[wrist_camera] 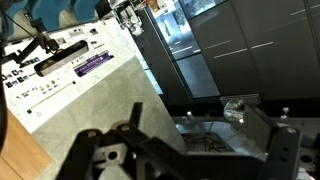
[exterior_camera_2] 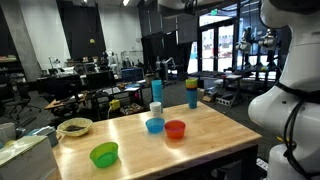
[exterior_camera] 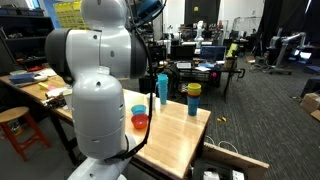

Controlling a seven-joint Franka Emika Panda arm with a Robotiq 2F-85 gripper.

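A blue bowl [exterior_camera_2: 155, 126] and a red bowl [exterior_camera_2: 175, 129] sit near each other on the wooden table [exterior_camera_2: 215, 122], and a green bowl [exterior_camera_2: 104, 155] stands apart at the left in exterior view 2. Behind them rise a white cup [exterior_camera_2: 157, 108] and a tall blue cup [exterior_camera_2: 157, 90]. Stacked cups, yellow above blue [exterior_camera: 194, 102], stand near the table's far right corner in exterior view 1. In the wrist view my gripper has its dark fingers wide apart, nothing between them. It points away from the tabletop objects, high up; both exterior views cut it off.
A wicker basket [exterior_camera_2: 74, 127] sits on the table's left end and a light bin [exterior_camera_2: 28, 158] lies left of the table in exterior view 2. A red stool [exterior_camera: 18, 125] stands at the left in exterior view 1, and a wooden-edged box [exterior_camera: 240, 160] is low at the right. The table's right front is bare.
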